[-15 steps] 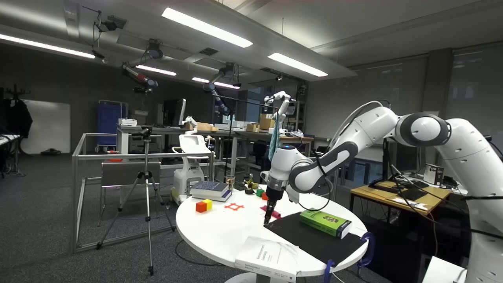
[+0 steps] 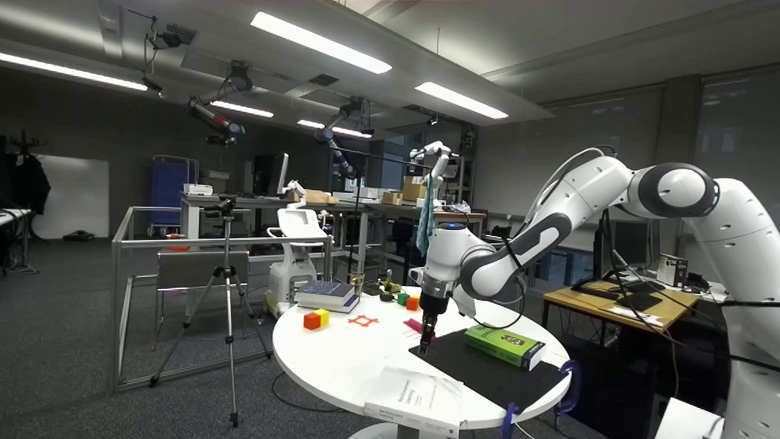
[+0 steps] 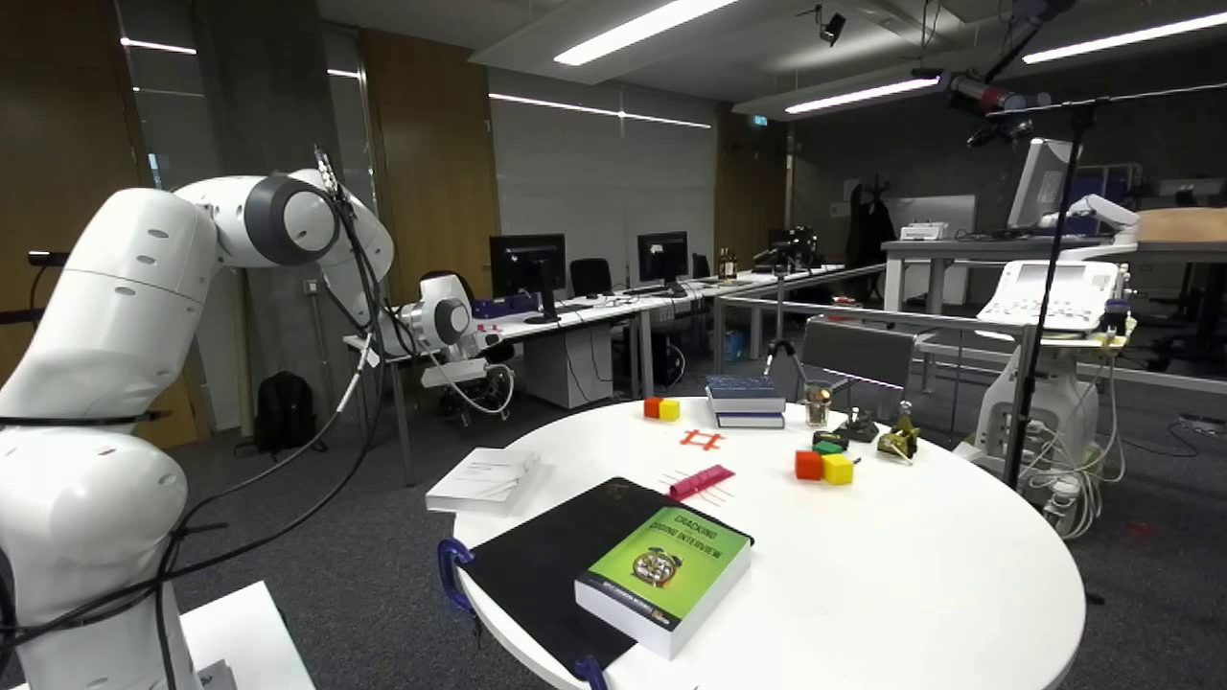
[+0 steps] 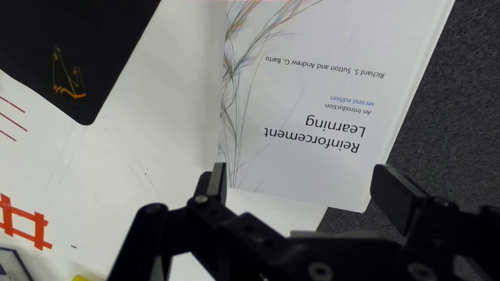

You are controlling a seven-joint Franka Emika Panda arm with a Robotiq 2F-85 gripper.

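My gripper is open, and nothing sits between its spread fingers. Below it in the wrist view lies a white paperback, "Reinforcement Learning" (image 4: 300, 98), face up along the table's edge; the fingertips appear over the book's near end, one on each side. How high the gripper stands above it I cannot tell. Exterior view 1 shows the gripper (image 2: 425, 345) pointing down, with the white book (image 2: 417, 399) at the front of the round table. A thick green book (image 2: 504, 345) rests on the black mat (image 2: 482, 377).
Two stacked blue books (image 3: 745, 401), red and yellow blocks (image 3: 661, 408) and a second group of blocks (image 3: 823, 466) stand on the white table (image 3: 920, 575). A pink piece (image 3: 701, 482) lies beyond the mat. Blue clamps (image 2: 572, 386) grip the edge. The table's middle is mostly clear.
In exterior view 1 the arm and gripper have shifted a little to the right and slightly lower in the picture. The books and blocks have not moved.
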